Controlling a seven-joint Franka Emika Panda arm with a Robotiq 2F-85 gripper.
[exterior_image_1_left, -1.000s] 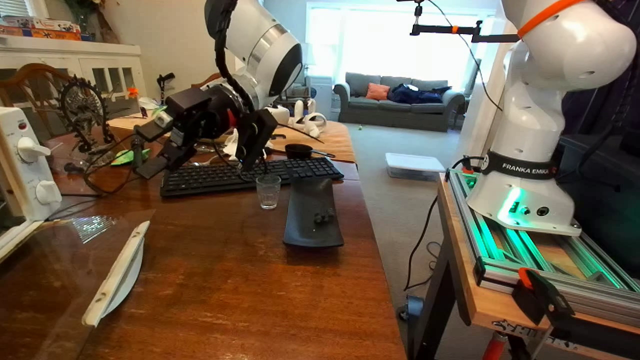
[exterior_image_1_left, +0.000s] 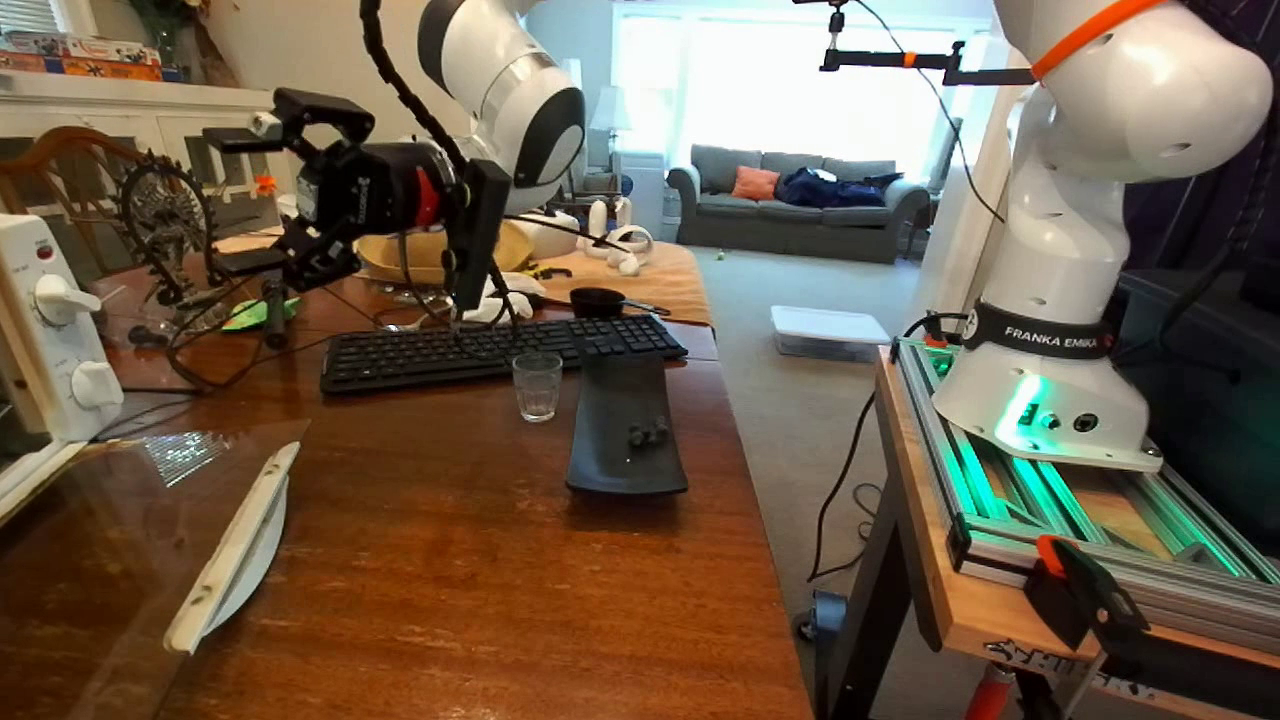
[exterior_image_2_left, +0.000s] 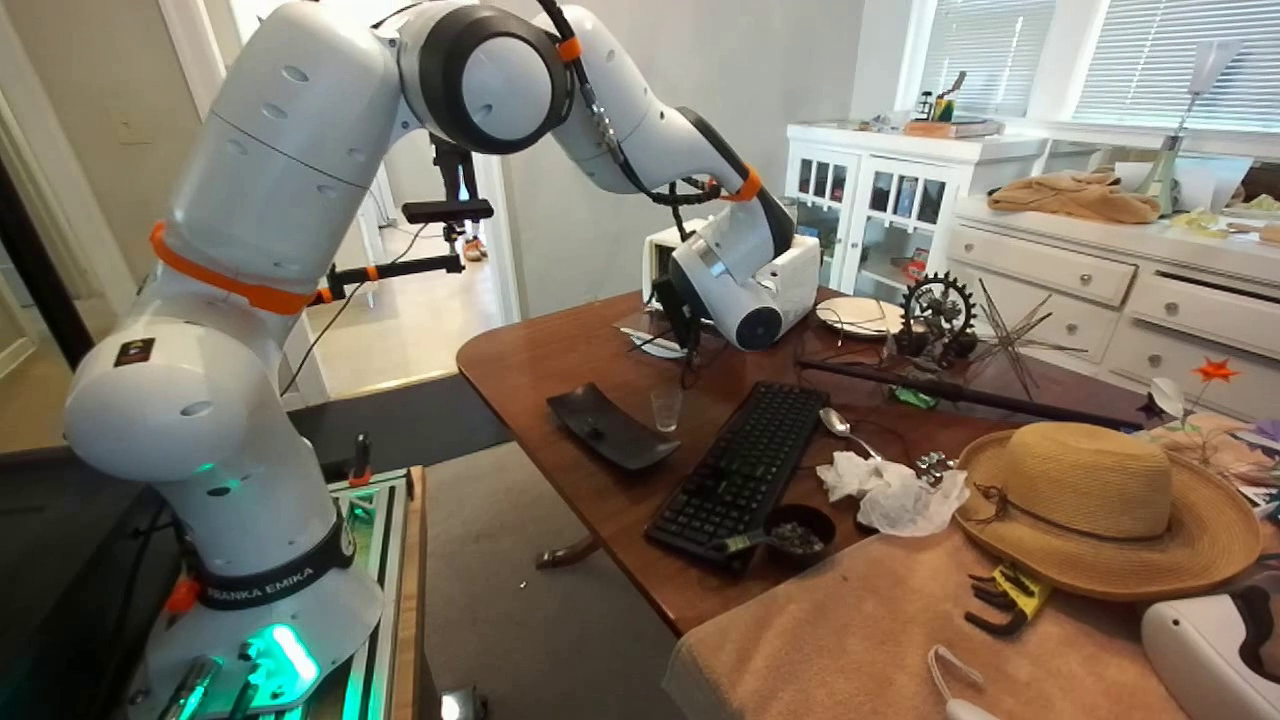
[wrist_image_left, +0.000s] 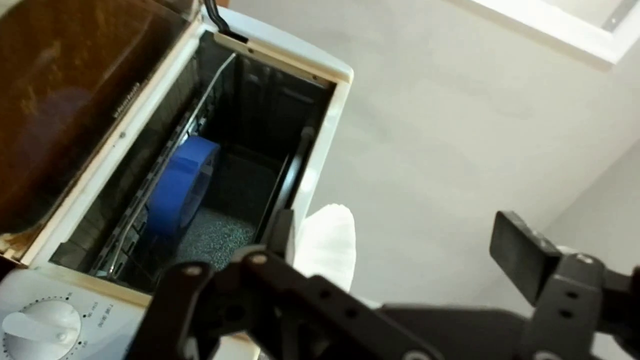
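Observation:
My gripper stands open, with nothing between its fingers. Exterior view 1 shows the gripper (exterior_image_1_left: 234, 202) raised above the table, pointing left at the white toaster oven (exterior_image_1_left: 48, 348). In the wrist view the oven's cavity lies left of the fingers, its glass door (wrist_image_left: 78, 102) lowered. A roll of blue tape (wrist_image_left: 180, 183) stands on edge inside, against the wire rack (wrist_image_left: 207, 90). The fingers are outside the oven, apart from the tape. In exterior view 2 the arm hides most of the gripper, and the oven (exterior_image_2_left: 798, 288) is behind it.
A clear glass (exterior_image_1_left: 537, 386), a black curved tray (exterior_image_1_left: 618, 420) and a keyboard (exterior_image_1_left: 480, 352) occupy the table's middle. The door's white handle (exterior_image_1_left: 234, 546) juts out over the front left. Bare wood (exterior_image_1_left: 540, 600) is free at the front. Cables lie beside the oven.
My gripper has moved left toward the oven and up, and its wrist has turned and levelled. The fingers now appear one above the other in exterior view 1. The table objects have stayed put.

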